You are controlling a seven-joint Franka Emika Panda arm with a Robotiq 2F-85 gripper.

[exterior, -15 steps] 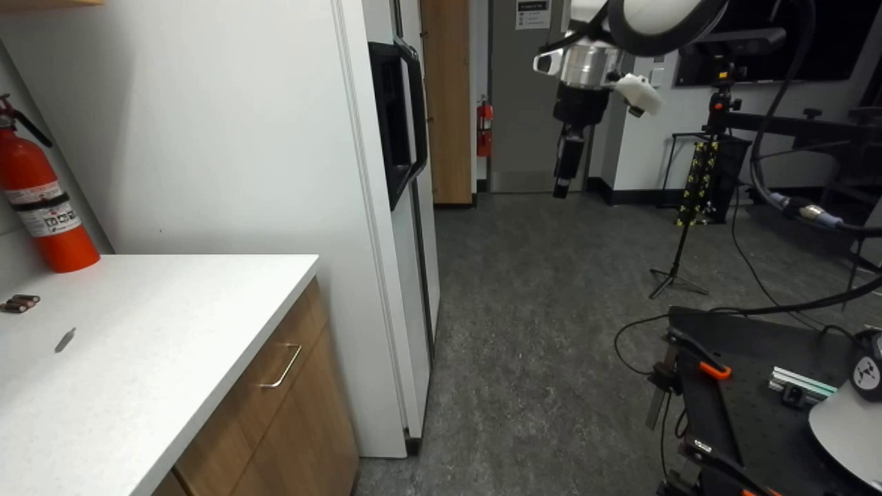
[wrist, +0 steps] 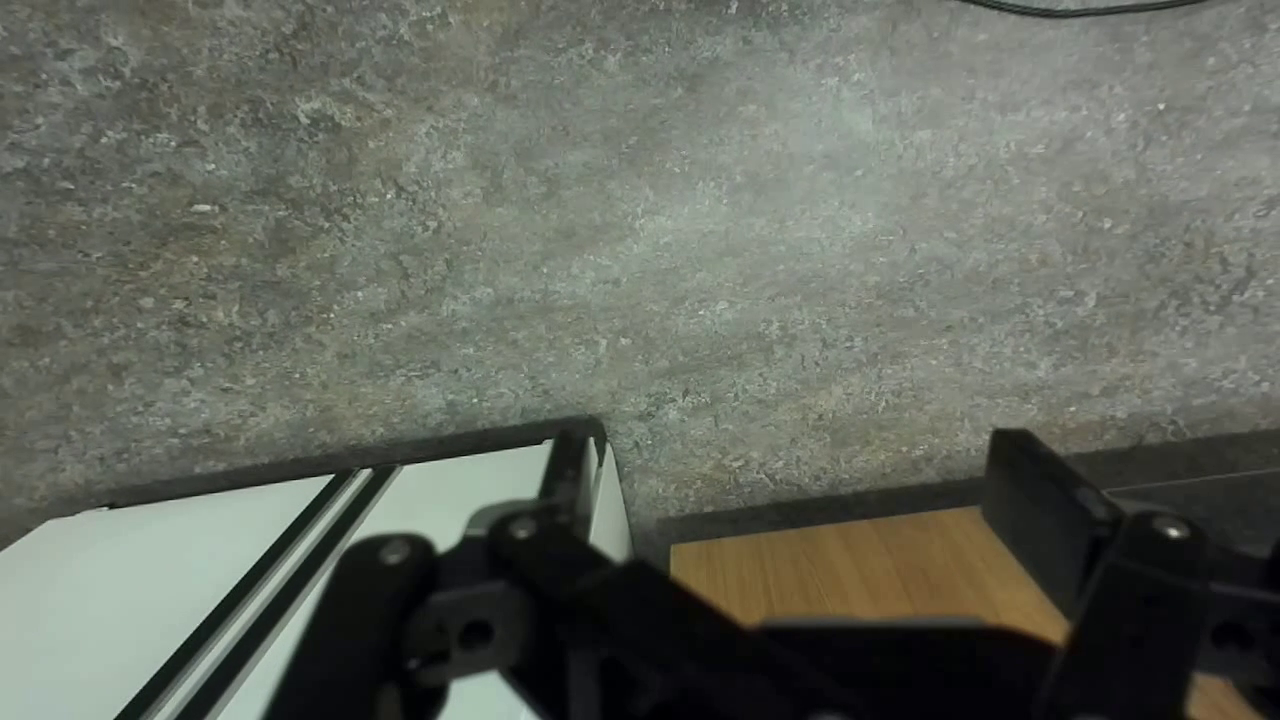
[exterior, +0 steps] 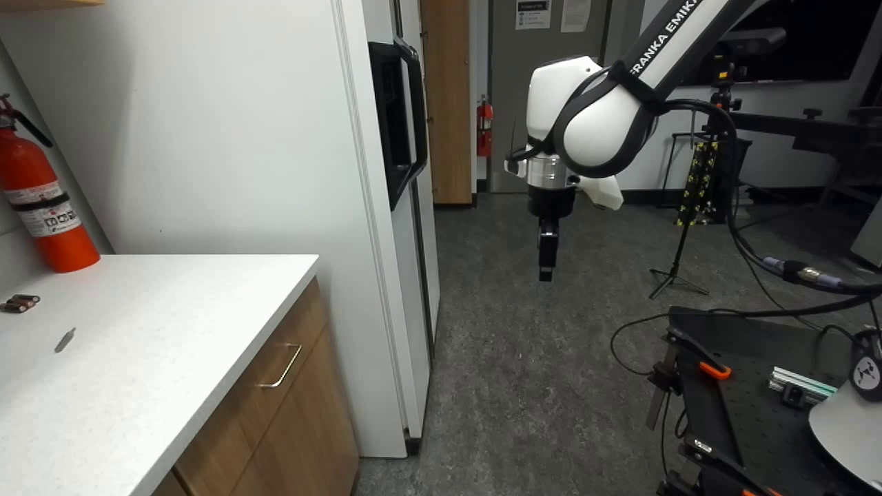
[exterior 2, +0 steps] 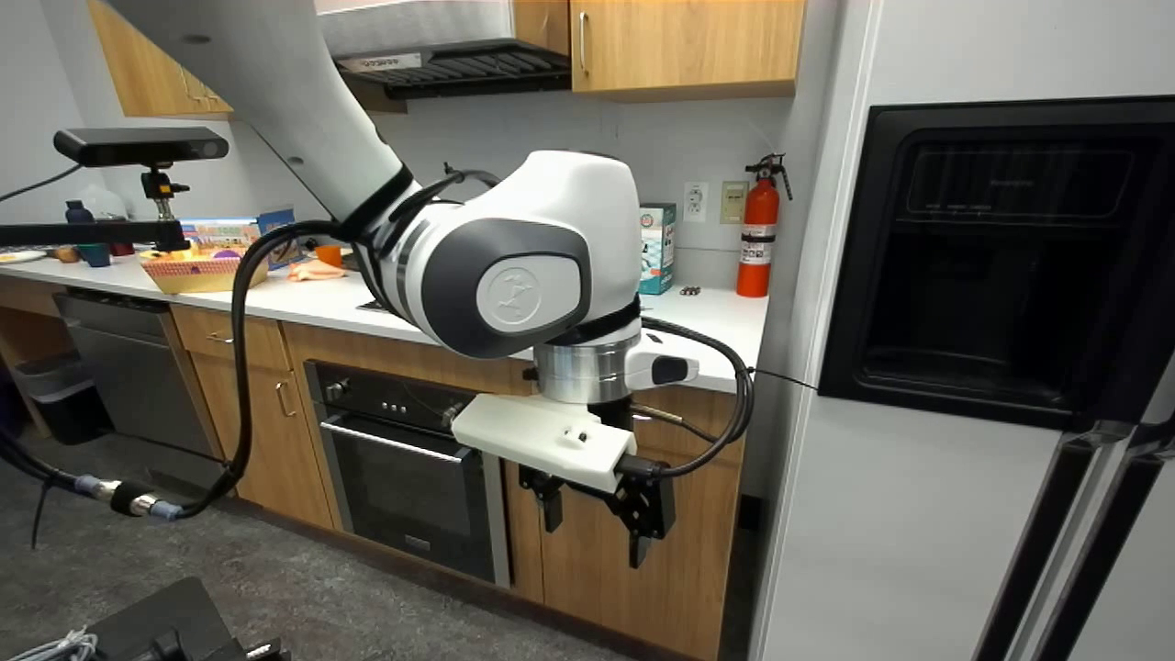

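Note:
My gripper (exterior 2: 591,540) points straight down, open, with nothing between its fingers. In the first exterior view the gripper (exterior: 547,277) hangs over bare floor, to the right of the fridge. Looking down from the wrist, the gripper's fingers (wrist: 1044,516) stand well apart above grey floor, the fridge front and a wooden cabinet. On the white counter (exterior: 198,331) lie a small grey pen-like item (exterior: 65,339) and several dark batteries (exterior: 20,303). The fridge (exterior 2: 936,529) has a black dispenser recess (exterior 2: 1013,253).
A red fire extinguisher (exterior: 45,194) stands at the counter's back. An oven (exterior 2: 408,474) is set under the counter, with a basket (exterior 2: 204,270) farther left on top. The black robot table (exterior: 761,347) carries clamps. Open floor (exterior: 529,397) lies between table and fridge.
My arm has come down and a little to the left in the first exterior view. The gripper, tilted before, now hangs nearly vertical. The counter items have not moved.

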